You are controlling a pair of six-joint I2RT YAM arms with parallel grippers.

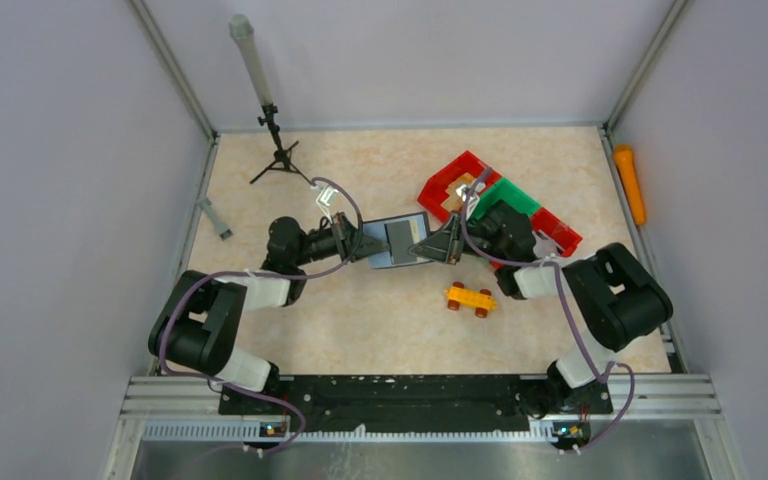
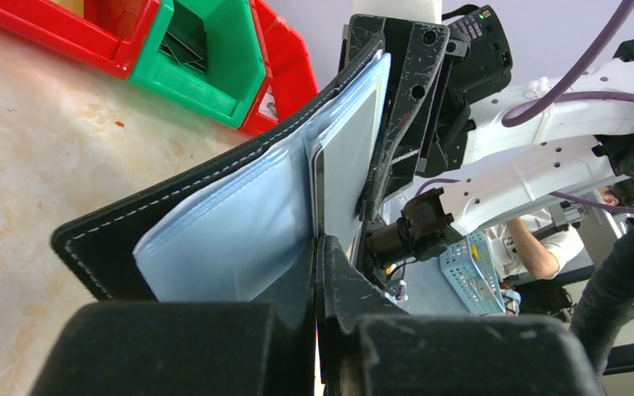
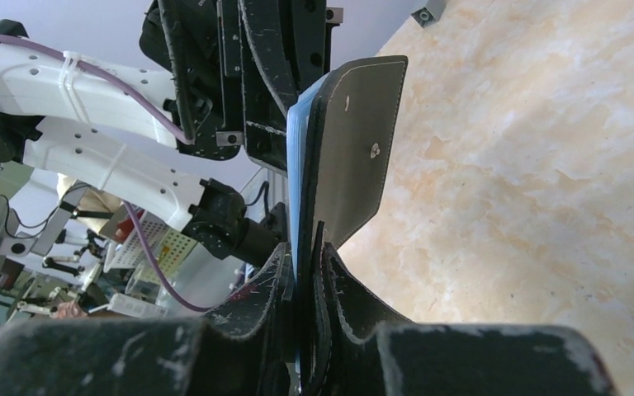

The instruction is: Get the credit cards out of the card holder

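The black card holder with light-blue sleeves (image 1: 380, 250) is held up between both grippers at the table's middle. In the left wrist view it stands open (image 2: 215, 231), a grey card (image 2: 348, 157) among its sleeves. My left gripper is shut, its tips at the sleeves and card edge; whether anything thin is between them is unclear. In the right wrist view the holder's dark cover (image 3: 355, 148) rises from between the fingers of my right gripper, which encloses its edge; how firmly is hard to tell.
Red (image 1: 440, 182) and green (image 1: 510, 198) bins stand at the back right, a yellow toy car (image 1: 470, 298) in front of the right arm. A tripod (image 1: 281, 155) stands at the back left. The table's front middle is clear.
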